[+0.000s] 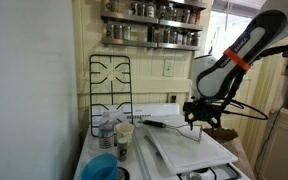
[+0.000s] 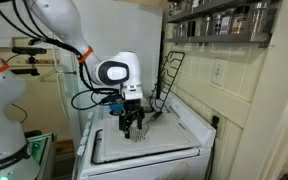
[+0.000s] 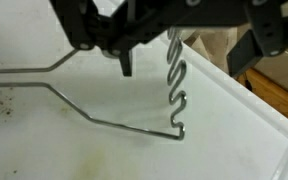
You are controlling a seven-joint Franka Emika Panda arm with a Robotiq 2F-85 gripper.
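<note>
A potato masher lies on the white board point(image 1: 206, 155), its black handle point(image 1: 155, 124) towards the back left. Its wavy wire head point(image 3: 176, 95) shows large in the wrist view, joined to two bent metal rods point(image 3: 84, 112). My gripper point(image 1: 202, 124) is low over the board's right part, at the masher's head, and stands open. In the wrist view the upper part of the wavy wire runs between the two dark fingers, apart from both. Whether the fingertips reach down to the wire's level, I cannot tell.
Left of the board stand a blue bowl point(image 1: 99, 167), a clear bottle point(image 1: 107, 133), a pale cup point(image 1: 125, 131) and a small jar point(image 1: 123, 148). A black wire rack point(image 1: 111, 85) leans at the back wall. Jar shelves point(image 1: 149, 45) hang above.
</note>
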